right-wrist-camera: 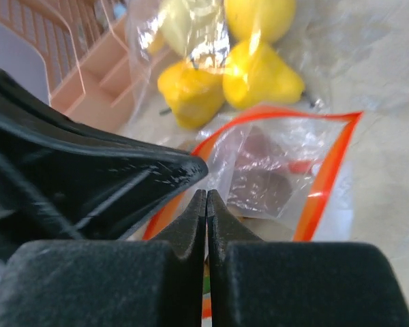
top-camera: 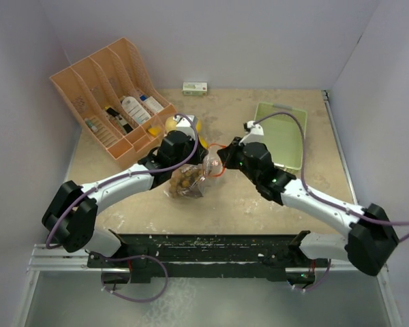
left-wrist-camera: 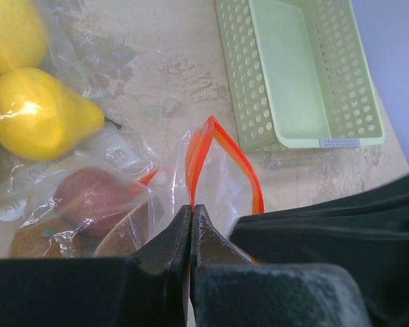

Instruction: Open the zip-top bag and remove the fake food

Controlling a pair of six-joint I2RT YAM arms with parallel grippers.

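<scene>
The zip bag (top-camera: 187,180) with fake food lies in the middle, its orange-rimmed mouth (left-wrist-camera: 245,170) standing open between my grippers. My left gripper is shut at that rim, with clear film and orange edge at its tips. My right gripper is shut over the bag opening; whether film is pinched there I cannot tell. Inside, reddish and brown items (left-wrist-camera: 88,197) show through plastic. Yellow pears (left-wrist-camera: 44,116) lie in plastic behind.
A green basket (top-camera: 279,116) stands at the back right. A peach-coloured organizer (top-camera: 88,75) with bottles and markers is at the back left. The front right table is clear.
</scene>
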